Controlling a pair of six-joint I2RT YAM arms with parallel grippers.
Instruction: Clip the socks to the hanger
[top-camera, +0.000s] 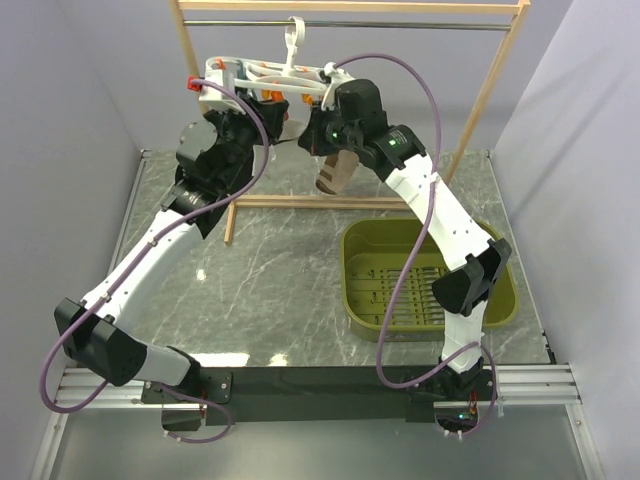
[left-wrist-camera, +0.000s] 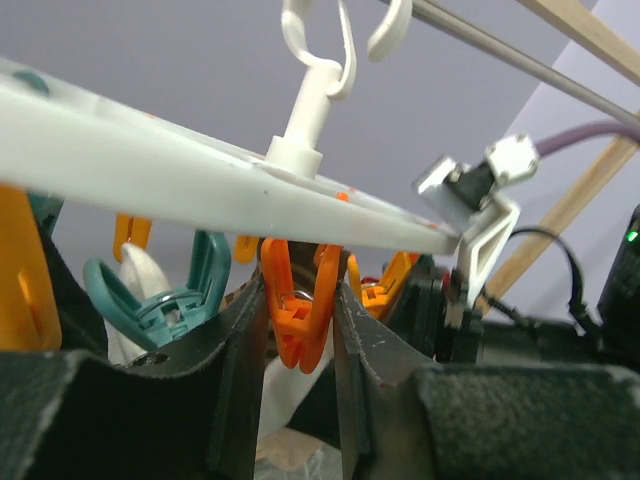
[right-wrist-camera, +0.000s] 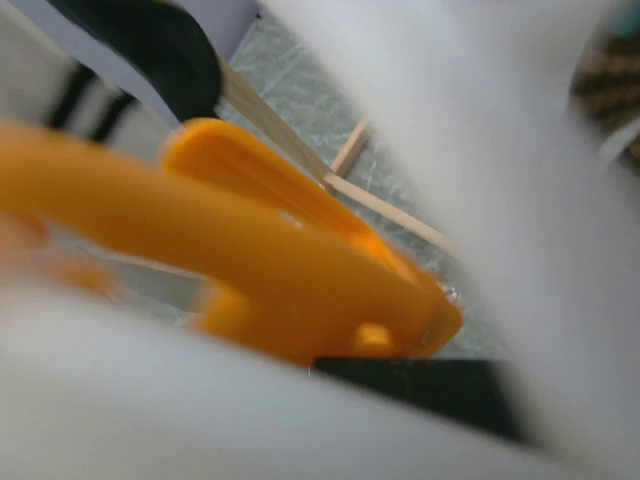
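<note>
The white hanger (top-camera: 290, 72) hangs from the metal rail by its hook, with several coloured clips along its underside. In the left wrist view, my left gripper is shut on an orange clip (left-wrist-camera: 302, 300). White sock cloth (left-wrist-camera: 285, 395) shows behind and below that clip; whether it lies inside the clip's jaws is hidden. Close to the left one, my right gripper (top-camera: 306, 142) looks shut under the hanger. Its fingertips are covered, so cloth between them cannot be made out. A striped brown sock (top-camera: 337, 172) hangs beneath the right gripper. A yellow-orange clip (right-wrist-camera: 300, 260) fills the right wrist view, blurred.
A teal clip (left-wrist-camera: 165, 300) is left of the held clip, close to my left fingers. The wooden rack (top-camera: 320, 201) stands around the hanger. A green basket (top-camera: 362, 322) sits at the right; the grey floor left of it is clear.
</note>
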